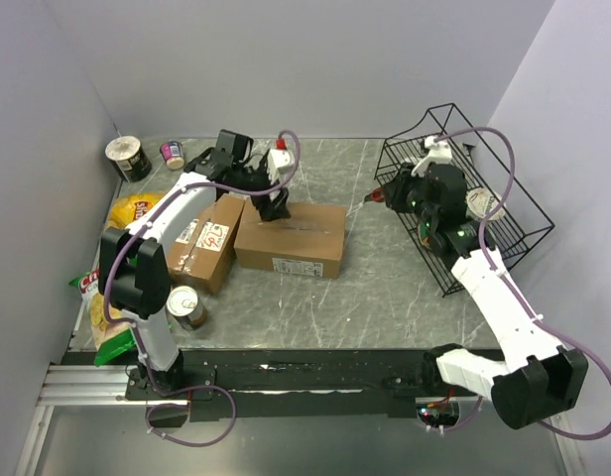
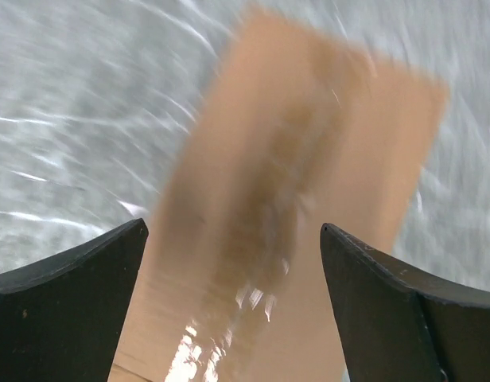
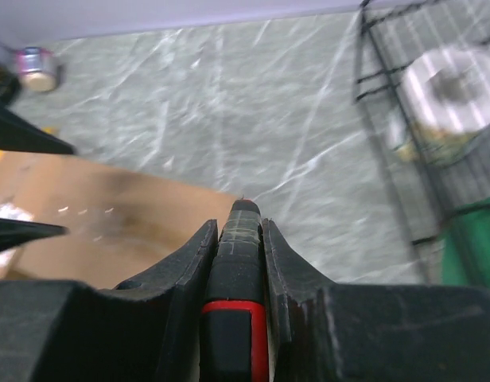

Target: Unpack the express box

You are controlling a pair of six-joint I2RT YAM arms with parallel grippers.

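Observation:
A cardboard box (image 1: 301, 243) with tape along its top lies mid-table, a second labelled box (image 1: 191, 263) beside its left end. My left gripper is open above the larger box, whose taped top fills the left wrist view. My right gripper (image 1: 380, 196) hangs at the rack's left edge, right of the box. In the right wrist view it is shut on a black-and-red tool handle (image 3: 237, 334), probably a cutter.
A wire rack (image 1: 514, 238) with a few items in it stands on the right. Chip bags (image 1: 132, 208) and cans (image 1: 188, 309) line the left, two containers at the back left. Table is clear in front of the larger box.

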